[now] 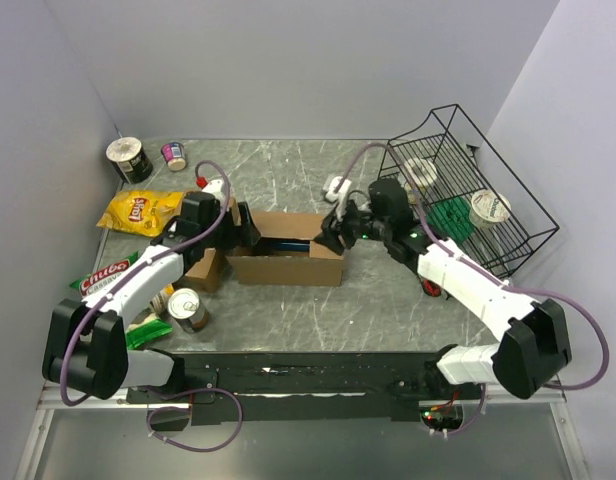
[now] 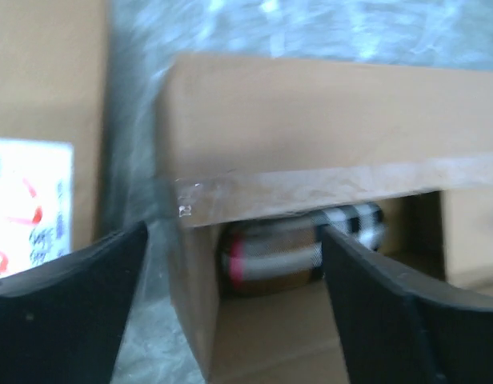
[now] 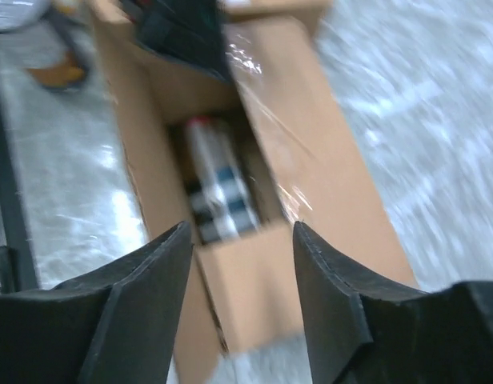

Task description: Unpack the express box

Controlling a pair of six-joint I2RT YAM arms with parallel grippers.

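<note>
An open cardboard box [image 1: 284, 271] lies mid-table with its back and right flaps folded in; a banded cylindrical item lies inside, also visible as a pale cylinder [image 3: 222, 180] in the right wrist view. My left gripper [image 1: 240, 228] is open over the box's left end, its fingers either side of that end in the left wrist view. My right gripper [image 1: 331, 232] is open at the box's right end, above a folded flap [image 3: 250, 280]. A second cardboard box [image 1: 204, 272] with a white label lies to the left, partly hidden by the left arm.
Chips bags [image 1: 138, 212], cans [image 1: 188, 312] and tubs crowd the left side. A wire rack [image 1: 518, 240] with bowls and a green item stands at the right. Bare table lies in front of and behind the box.
</note>
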